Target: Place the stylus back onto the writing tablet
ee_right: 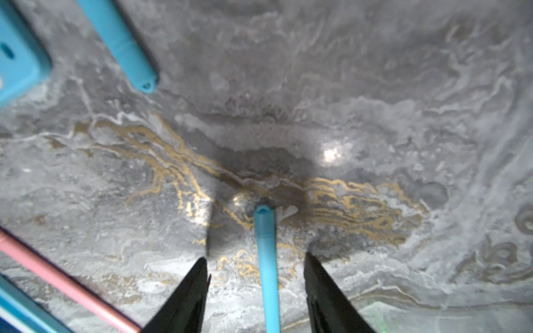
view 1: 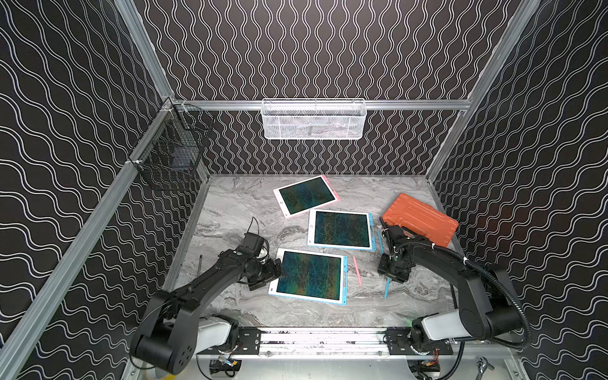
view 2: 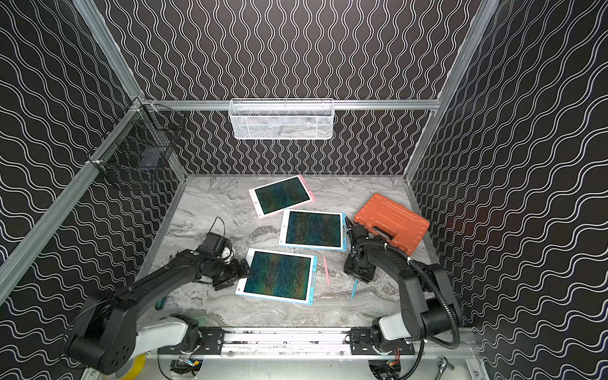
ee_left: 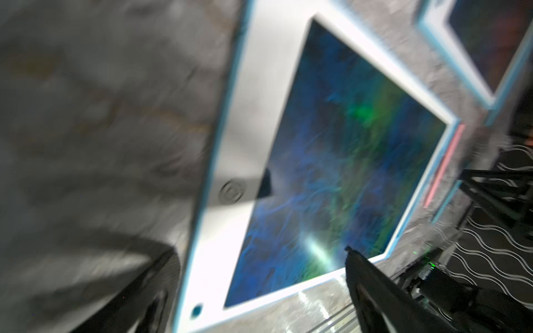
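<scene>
Nearest the front lies a blue-edged writing tablet [view 1: 345, 278], with my left gripper [view 1: 273, 273] at its left edge; the open fingers [ee_left: 147, 294] show on either side of the tablet's corner in the left wrist view, nothing held. Two more tablets lie behind it, one blue-edged [view 1: 310, 228] and one pink-edged [view 1: 278, 197]. On the right, my part-open right gripper hovers over a blue stylus [ee_right: 268, 266], which runs between its fingers without visible contact. Another blue stylus [ee_right: 125, 47] lies farther back, and a pink stylus [view 1: 357, 271] rests right of the front tablet.
An orange case [view 1: 421, 218] lies at the back right, close behind the right arm. A white mesh basket [view 1: 313, 120] hangs on the back wall and a black wire basket [view 1: 174, 148] on the left. A thin dark object lies at the far left of the table.
</scene>
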